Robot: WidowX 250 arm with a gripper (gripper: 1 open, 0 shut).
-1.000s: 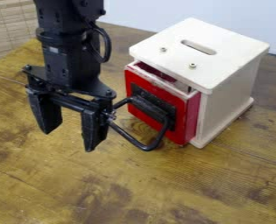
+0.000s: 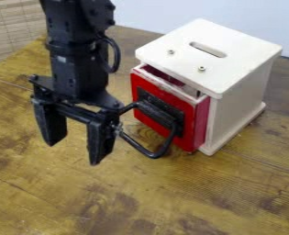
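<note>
My black gripper (image 2: 73, 131) hangs open at the left, in front of a white wooden box (image 2: 236, 110), with nothing between its fingers. The box has a red front door (image 2: 197, 124) with a black plate and a bent black handle (image 2: 150, 151) sticking out toward my gripper. The right finger is beside the near end of that handle; whether they touch I cannot tell. The door sits in the box's front, with a narrow gap along its top.
The wooden table (image 2: 134, 202) is clear in front and at the right. A woven mat (image 2: 9, 32) stands at the back left, and a white wall is behind the box.
</note>
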